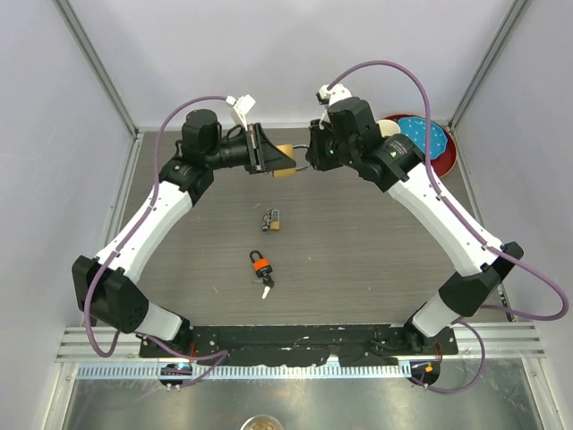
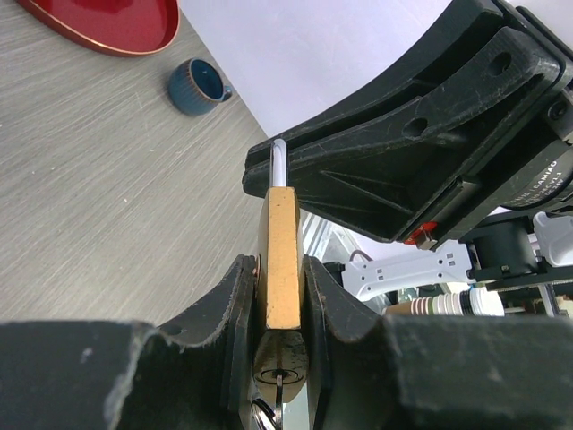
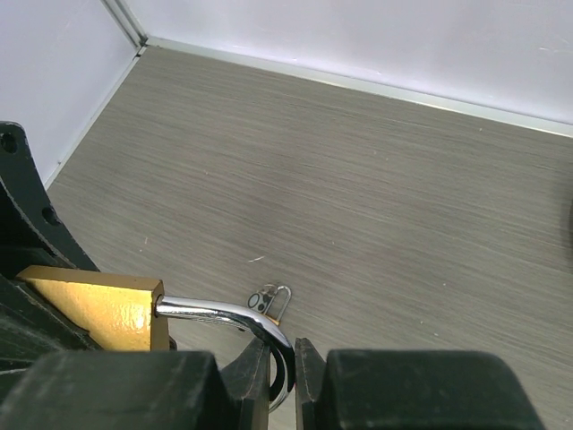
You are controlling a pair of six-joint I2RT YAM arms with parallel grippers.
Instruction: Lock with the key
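A large brass padlock [image 2: 285,260] with a silver shackle [image 3: 219,312] is held in the air between my two arms. My left gripper is shut on its brass body, one finger on each side. At the body's lower end, the left wrist view shows a key's thin edge [image 2: 279,391] at the keyhole, with a ring beside it. My right gripper is shut on the curved end of the shackle. The shackle's far leg is partly hidden, so whether it is locked cannot be told.
Below on the table lie a small brass padlock [image 1: 275,220] and a black-and-orange padlock [image 1: 260,265] with keys [image 1: 267,288]. A red plate [image 1: 445,163] with a blue cloth [image 1: 423,136] and a cup [image 1: 389,128] stand at the back right.
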